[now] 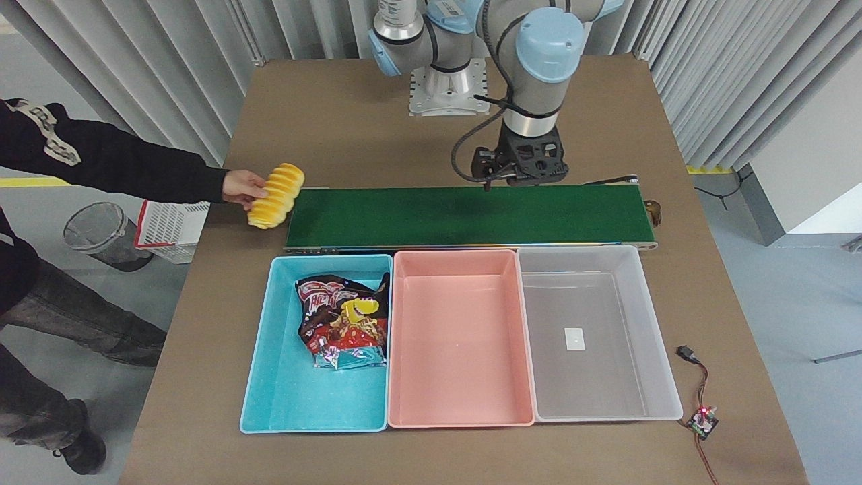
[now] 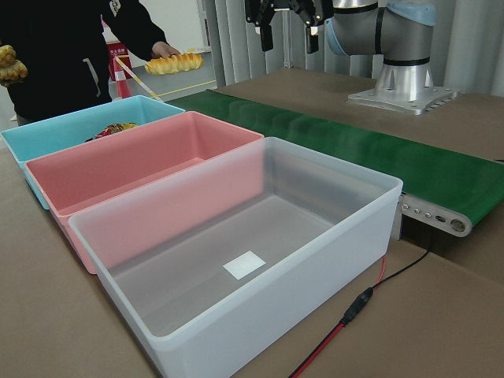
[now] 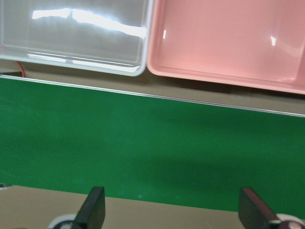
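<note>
My gripper (image 2: 289, 31) hangs open over the green conveyor belt (image 1: 469, 214), its two fingertips wide apart with nothing between them in the wrist view (image 3: 172, 205). At the belt's left end a person's hand (image 1: 240, 187) holds a ridged yellow bread-like item (image 1: 276, 195). A blue tray (image 1: 316, 404), holding a dark snack bag (image 1: 343, 323), stands in front of the belt, beside a pink tray (image 1: 460, 339) and a clear tray (image 1: 598, 364).
The base of my own arm (image 1: 448, 97) stands at the back of the table. Wiring with a small board (image 1: 701, 422) lies right of the clear tray. A basket and a bin stand on the floor at left.
</note>
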